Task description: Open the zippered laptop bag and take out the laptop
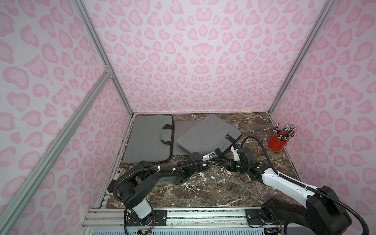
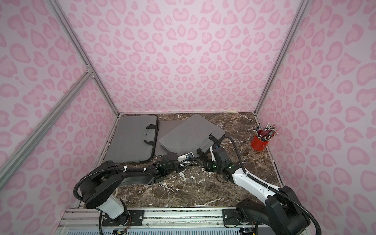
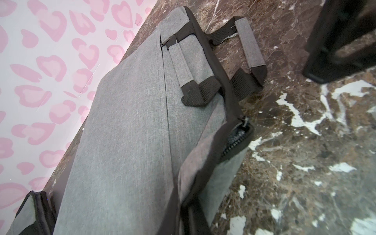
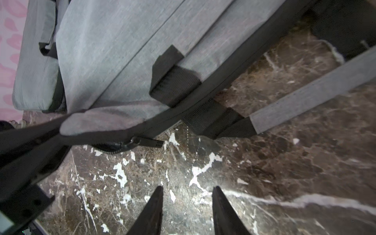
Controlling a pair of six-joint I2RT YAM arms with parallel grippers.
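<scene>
The grey laptop bag [image 1: 209, 135] lies askew at the middle of the table, its handle side facing front right. My left gripper is shut on the fabric edge at the bag's near corner, pulling it up into a fold. Beside the fold, a short stretch of black zipper teeth [image 3: 235, 145] shows parted, and the zipper pull [image 4: 152, 142] hangs over the table. My right gripper is open and empty, in front of the pull and apart from it. No laptop shows inside the bag.
A second grey bag [image 1: 146, 139] lies at the left, with a flat grey-brown panel [image 1: 184, 127] between the bags. A handle strap [image 4: 313, 94] sticks out over the table. A red cup of pens [image 1: 276, 141] stands at the right.
</scene>
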